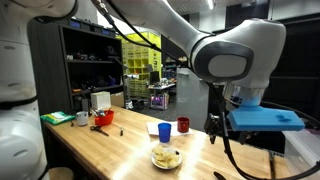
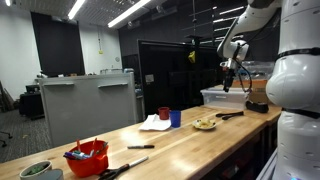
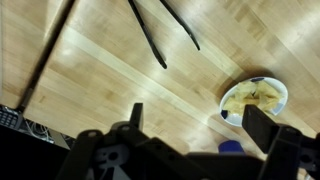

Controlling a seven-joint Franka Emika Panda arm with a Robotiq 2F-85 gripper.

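Note:
Seen from the wrist, my gripper stands open over bare wood, its two dark fingers wide apart with nothing between them. A white bowl [image 3: 252, 98] of yellowish pieces, perhaps chips, sits close to the right finger. Just below it is part of a blue cup [image 3: 230, 147]. Two thin dark utensils [image 3: 148, 34] lie toward the top of that view. In exterior view 1, the arm hangs high over the table's right side, and the bowl [image 1: 167, 157] is left of the gripper.
A red cup [image 2: 163, 113] stands beside the blue cup [image 2: 175, 118] behind the bowl. A red container [image 2: 87, 157] with tools is at the table's far end, with marker-like items [image 2: 125, 164] lying near it. Much of the middle of the table is clear.

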